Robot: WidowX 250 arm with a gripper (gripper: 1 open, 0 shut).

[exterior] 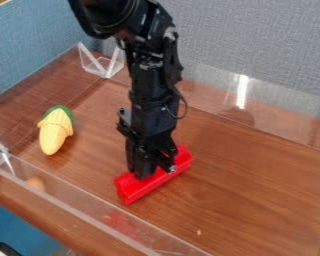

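My black gripper [152,160] is low over a red block [133,188], which lies lengthwise on the wooden tray floor near the middle, angled from lower left to upper right. The gripper covers the block's middle; its fingers are hard to make out, so whether anything is between them is hidden. A toy corn cob [55,130], yellow with a green tip, lies to the left.
Clear plastic walls border the wooden floor [250,190], with clear corner brackets at the upper left and left edge. The right half is clear.
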